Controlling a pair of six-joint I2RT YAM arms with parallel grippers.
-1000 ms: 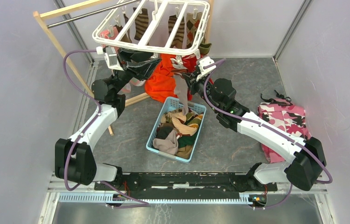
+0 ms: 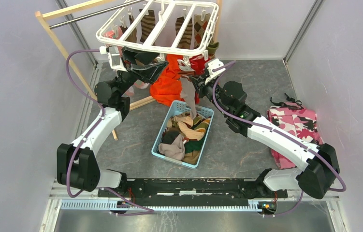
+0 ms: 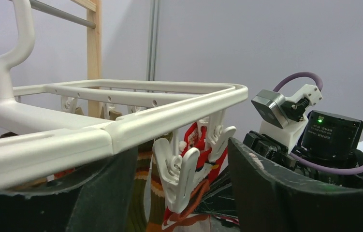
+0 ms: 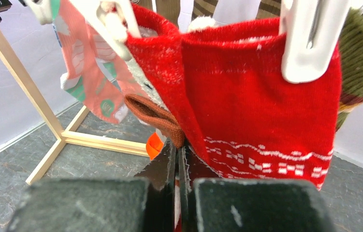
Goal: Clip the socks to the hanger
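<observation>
Below the front of the white hanger point(image 2: 179, 50), a white clip point(image 3: 175, 181) shows between and beyond the spread fingers of my left gripper point(image 2: 166, 62), which stands open with nothing in it. My right gripper is shut on the rust-brown cuff of a sock point(image 4: 157, 116). The sock's grey length point(image 2: 188, 94) hangs down towards the basket. In the right wrist view that cuff is just left of a red sock point(image 4: 252, 96) with white trim, hanging from white clips point(image 4: 312, 41).
Several striped and patterned socks point(image 2: 148, 26) hang from the hanger. A blue basket point(image 2: 157, 145) holds a pile of socks on the floor. The wooden stand point(image 2: 56, 41) is at left, and a pink camouflage bag point(image 2: 293, 125) lies at right.
The right arm has shifted slightly to the right, still holding the sock.
</observation>
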